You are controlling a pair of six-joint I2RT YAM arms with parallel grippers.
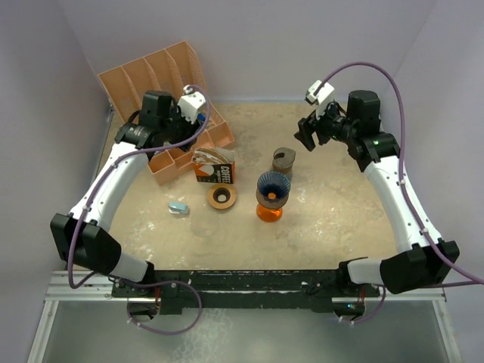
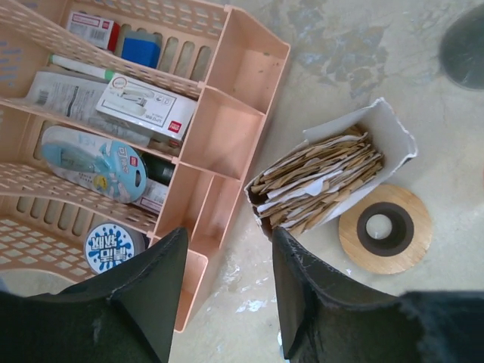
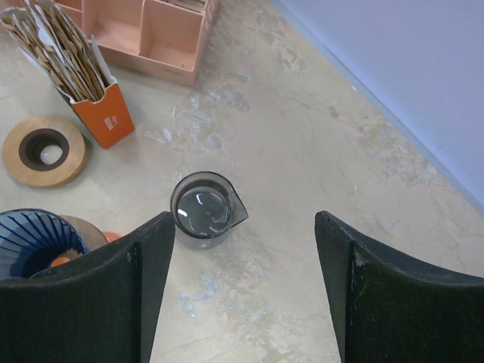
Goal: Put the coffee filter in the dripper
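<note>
The dripper [image 1: 273, 181] stands on an orange base [image 1: 269, 214] near the middle of the table. Blue ribs show inside the dripper [image 3: 38, 243], at lower left in the right wrist view; I make out no paper over them. Brown paper filters [image 2: 321, 181] are packed upright in an open box [image 1: 215, 172] marked COFFEE. Above the organizer's right edge, beside that box, my left gripper has its fingers apart and holds nothing. My right gripper hangs open and empty to the right of a dark glass cup [image 3: 203, 206].
A peach organizer [image 2: 238, 113] with packets and small boxes fills the back left. A flat wooden ring with a dark centre lies in front of the filter box, with a small light-blue item [image 1: 178, 208] to its left. The table's right side is clear.
</note>
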